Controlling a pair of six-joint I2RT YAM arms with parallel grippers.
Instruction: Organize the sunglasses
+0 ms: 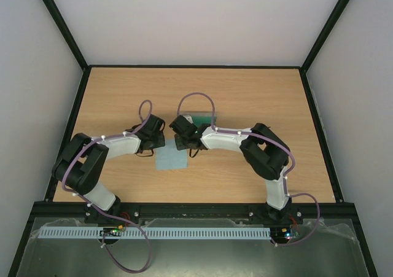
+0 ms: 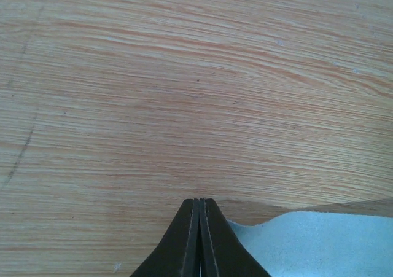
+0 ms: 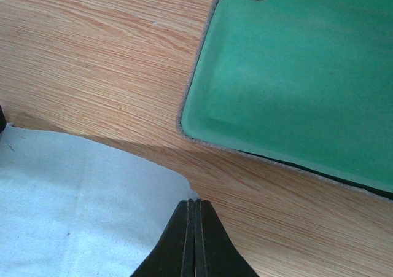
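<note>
A light blue cloth lies flat on the wooden table between my grippers. My left gripper is shut at one corner of the cloth; whether it pinches the edge is unclear. My right gripper is also shut, at another corner of the cloth. A green case with a grey edge lies just behind the cloth, filling the upper right of the right wrist view as a green surface. I cannot make out any sunglasses in these views.
The wooden table is clear at the back and on both sides. Dark frame edges and walls bound it. Both arms reach inward from the front corners.
</note>
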